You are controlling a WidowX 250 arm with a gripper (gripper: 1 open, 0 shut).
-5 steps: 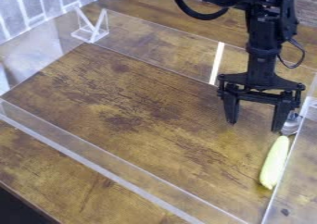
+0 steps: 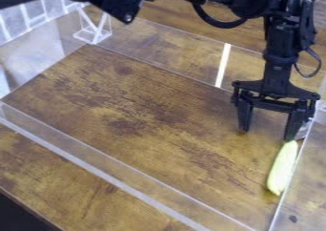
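My black gripper point(image 2: 268, 116) points down at the right of the wooden surface, its fingers standing apart and nothing seen between them. Below and to the right of it, a long pale yellow-green object point(image 2: 283, 169) lies along the clear right wall. A small silvery item, partly hidden, shows at the upper end of that object, beside my right finger.
Clear low walls point(image 2: 121, 175) border the brown wooden work area point(image 2: 140, 120). A white bracket point(image 2: 95, 28) stands at the back left. The middle and left of the surface are clear.
Over the last second my gripper has shifted a little to the right, with the arm above moving into more of the top left. The yellow-green object is unmoved.
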